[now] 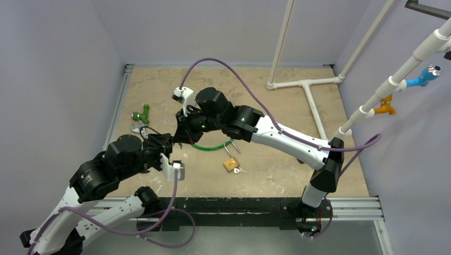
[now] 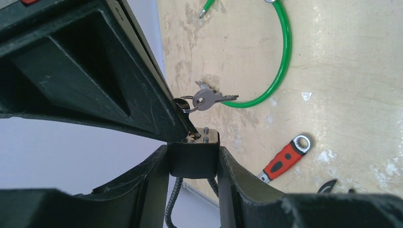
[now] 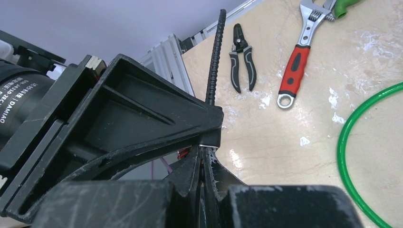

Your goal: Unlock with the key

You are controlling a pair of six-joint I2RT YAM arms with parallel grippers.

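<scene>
My left gripper is shut on a black lock body with a dark braided cable. My right gripper is shut, its fingertips at the lock's metal end. A ring of small silver keys hangs beside those fingertips in the left wrist view; whether a key is between them or in the lock cannot be seen clearly. In the top view the two grippers meet left of centre, above the table.
A brass padlock with keys, a green hose, an adjustable wrench, wire strippers and a green fitting lie on the table. White pipes with coloured taps stand at the right.
</scene>
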